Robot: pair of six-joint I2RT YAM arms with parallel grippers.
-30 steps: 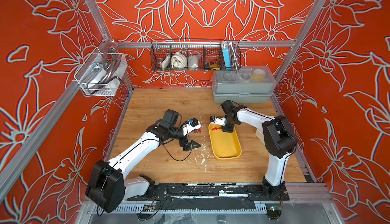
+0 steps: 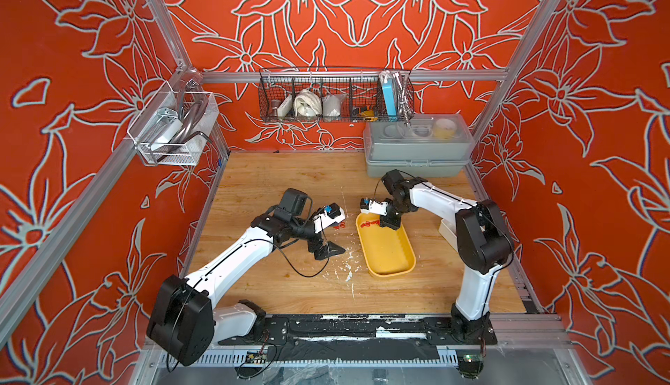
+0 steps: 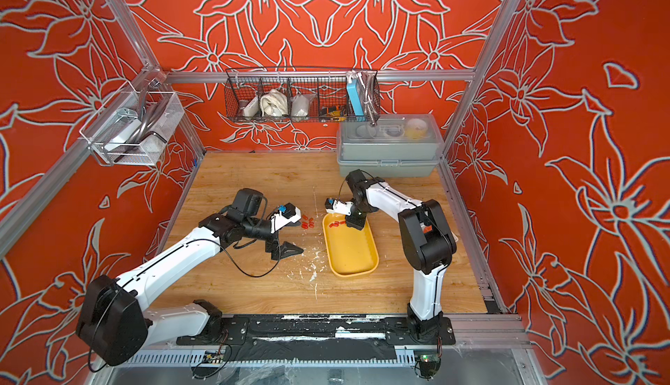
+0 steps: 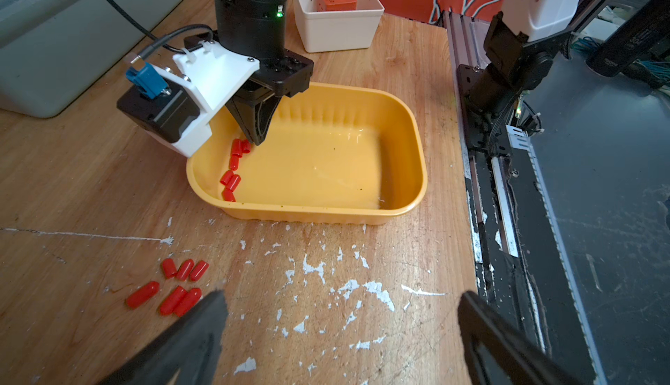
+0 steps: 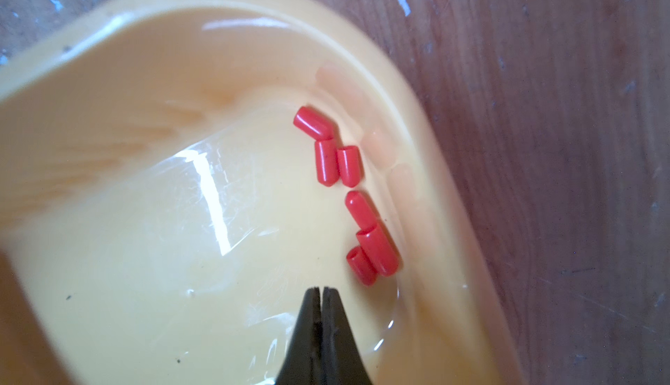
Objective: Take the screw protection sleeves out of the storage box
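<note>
In the yellow box [image 2: 386, 252], several red sleeves [image 5: 377, 251] lie along one end, seen clearly in the right wrist view. More red sleeves [image 4: 170, 301] lie loose on the wooden table left of the box. My right gripper is inside the box over its floor, beside the sleeves, shut with nothing between its fingers. My left gripper hangs over the table left of the box, its fingers apart, holding nothing.
A large grey lidded case [image 2: 416, 161] stands at the back right. A white bin [image 4: 338, 32] with an orange plug sits right of the box. Wire baskets hang on the back and left. The table's back left is clear.
The yellow box has shifted slightly toward the left and front, and the right gripper has moved a little with it. My right gripper has closed next to the red sleeves in the box without catching any of them. The left arm is still.
</note>
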